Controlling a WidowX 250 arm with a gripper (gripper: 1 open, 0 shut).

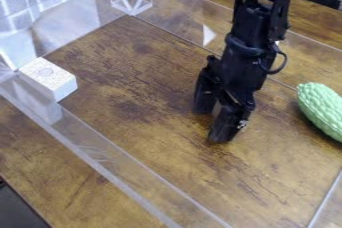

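A black robot arm reaches down from the top right, its gripper [222, 109] low over the middle-right of the wooden surface. The dark fingers blend together and into their shadow, so I cannot tell how far apart they are or whether anything is between them. To the gripper's right, apart from it, lies a pale green bumpy vegetable-like object [322, 109], partly cut off by the frame's edge. A white block [48, 79] sits at the left.
Clear plastic walls run along the left, back and right of the surface. A pale quilted cloth [40, 2] is at the top left. The wood left of and in front of the gripper is clear.
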